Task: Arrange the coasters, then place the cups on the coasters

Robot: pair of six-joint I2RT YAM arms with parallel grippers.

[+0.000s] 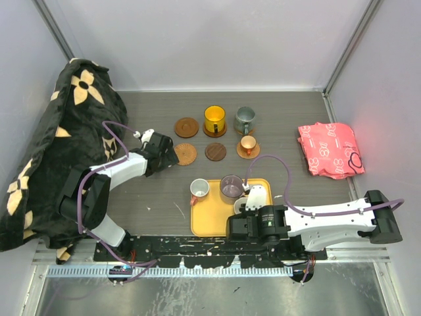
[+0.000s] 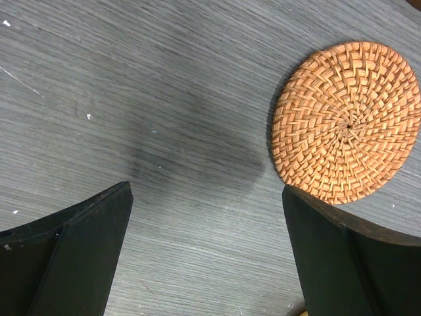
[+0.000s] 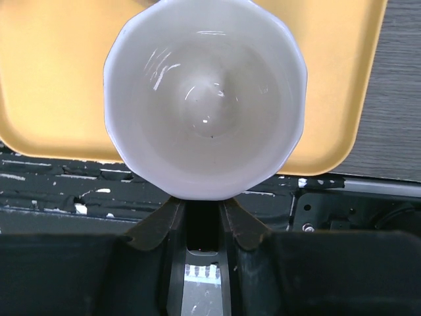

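Observation:
A white cup [image 3: 204, 99] fills the upper middle of the right wrist view, open side up. At its near rim, my right gripper is shut on it; the part between the fingers is mostly hidden. From the top, the white cup [image 1: 240, 206] shows over the right half of the yellow tray, partly behind the arm. My left gripper stands open with nothing between its fingers, left of a woven coaster [image 2: 347, 123]. That bare woven coaster [image 1: 186, 154] lies beside a bare dark brown coaster [image 1: 215, 151]; another brown coaster [image 1: 187, 127] lies behind.
In the yellow tray [image 1: 209, 228] are a white cup with a pinkish handle [image 1: 199, 189] and a purplish translucent cup [image 1: 231, 187]. A yellow mug [image 1: 214, 118], a grey mug [image 1: 245, 118] and a small orange cup [image 1: 248, 143] stand on coasters. A red cloth [image 1: 330, 150] lies right.

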